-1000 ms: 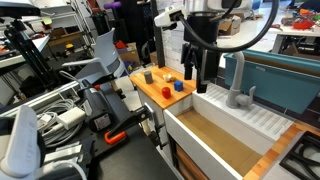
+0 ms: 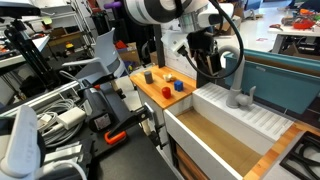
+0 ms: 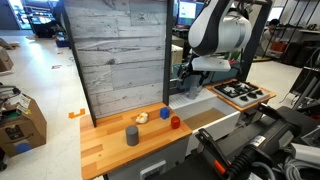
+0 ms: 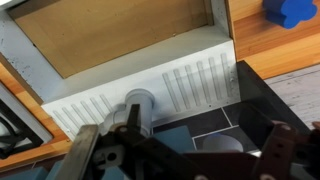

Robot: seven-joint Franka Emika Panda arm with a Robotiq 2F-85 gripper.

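My gripper [image 2: 209,70] hangs open above the back edge of the white sink, close to the grey faucet [image 2: 240,85]. Between its spread fingers in the wrist view there are the dark tiled backsplash, a rounded grey thing and part of the teal panel, with no object held. The faucet [image 4: 140,100] rises at the left of that view, beside the ribbed sink ledge [image 4: 190,85]. On the wooden counter [image 2: 150,90] left of the sink stand a blue block [image 2: 178,86], a red cup [image 2: 166,92] and a grey cup [image 2: 148,77]. A small yellowish thing [image 3: 143,118] lies there too, too small to identify.
The sink's brown bottom [image 2: 215,140] looks bare. A stove [image 2: 300,155] adjoins it on the right. A teal wall panel [image 2: 280,82] runs behind the faucet, and a grey plank wall [image 3: 125,60] stands behind the counter.
The arm has swung and drawn back, and my gripper has risen and shifted toward the back of the sink and the faucet. The cups on the counter have not moved.
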